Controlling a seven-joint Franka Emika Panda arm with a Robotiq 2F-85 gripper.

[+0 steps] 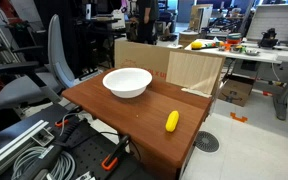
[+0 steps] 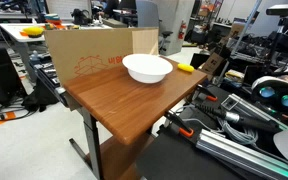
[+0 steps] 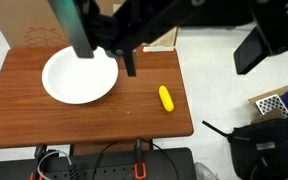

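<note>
A white bowl sits on the brown wooden table; its inside looks empty in the wrist view. Apart from it lies a yellow elongated object, perhaps toy food, toward the table's right side in exterior view 1. From above, the wrist view shows the bowl at left and the yellow object right of centre. Dark, blurred fingers of my gripper frame the top of that view, wide apart. The gripper is open high above the table, with nothing between its fingers.
Cardboard panels stand upright along one table edge. Beside the table is a black base with cables and red-orange handles. In the wrist view, a black bag is on the floor. Bare tabletop separates the bowl and the yellow object.
</note>
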